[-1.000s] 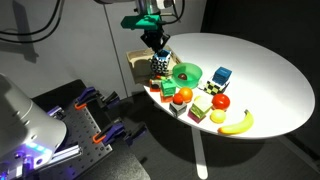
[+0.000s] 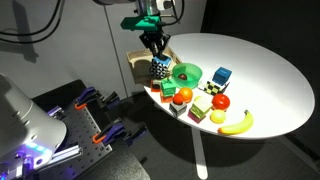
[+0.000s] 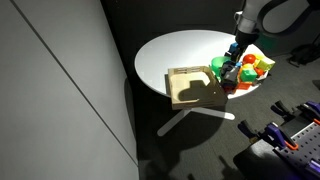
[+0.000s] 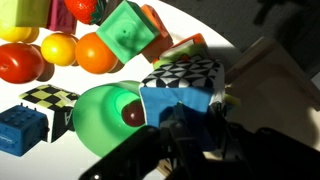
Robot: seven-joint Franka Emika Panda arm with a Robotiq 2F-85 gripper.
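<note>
A blue-topped block with black-and-white checkered sides [image 4: 186, 74] stands between the green bowl [image 4: 88, 112] and the brown open box [image 4: 272, 85]. My gripper [image 2: 156, 48] points down right over this block, its fingers at the blue top in the wrist view. The fingers are open; the dark fingers and shadow hide how close they are to the block's sides. A dark red round fruit [image 4: 132, 113] lies in the bowl. The box is partly hidden behind the arm in exterior view 1, but its bare inside shows in exterior view 2.
Toy fruit and blocks crowd the near table edge, among them a green block [image 4: 127, 32], an orange [image 4: 95, 53], a tomato [image 2: 221, 102] and a banana [image 2: 237, 124]. A second blue checkered block [image 2: 222, 76] stands beyond the bowl. The white table's far side [image 2: 270, 60] is clear.
</note>
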